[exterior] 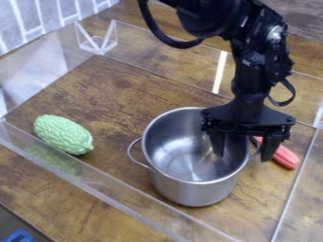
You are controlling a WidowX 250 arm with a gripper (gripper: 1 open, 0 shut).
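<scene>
My black gripper [246, 142] is open, its fingers lowered at the right rim of a steel pot [177, 170] with side handles. A red elongated object [284, 157] lies on the table just right of the pot, partly behind the gripper. Whether the fingers are inside or over the pot's rim is hard to tell.
A green bumpy vegetable [63, 133] lies at the left on the wooden table [113, 95]. Clear plastic walls surround the work area. The middle left of the table is taken up by the green vegetable.
</scene>
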